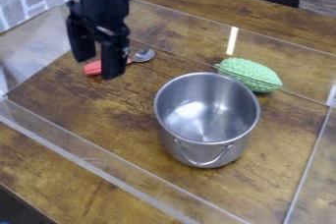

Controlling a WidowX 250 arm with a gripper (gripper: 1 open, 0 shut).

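My black gripper (98, 56) hangs at the upper left, pointing down with its fingers apart and nothing seen between them. Just behind its fingertips a red-handled tool (129, 60) with a silver head lies on the wooden surface, partly hidden by the gripper. A steel pot (206, 120) with a wire handle stands at the centre right, empty. Behind it to the right lies a pale green, bumpy vegetable-like object (249, 75).
Clear low walls (79, 154) border the wooden work area (98, 120). The left and front of the work area are free. A dark slot lies at the back right.
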